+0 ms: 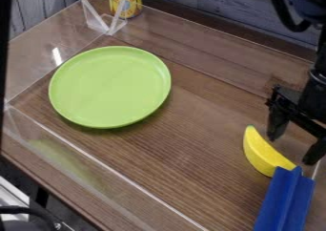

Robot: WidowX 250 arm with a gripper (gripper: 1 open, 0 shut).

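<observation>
My black gripper [295,128] is at the right edge of the camera view, open, its fingers above and just right of a yellow banana-shaped object [266,153]. Beside the banana, toward the bottom right, lies a blue elongated object [283,202]. A round green plate [110,87] rests on the left half of the wooden table [178,178].
A can [124,0] and a clear plastic item [105,19] stand at the back left. A transparent edge runs along the table's left side. The middle and back of the table are otherwise clear.
</observation>
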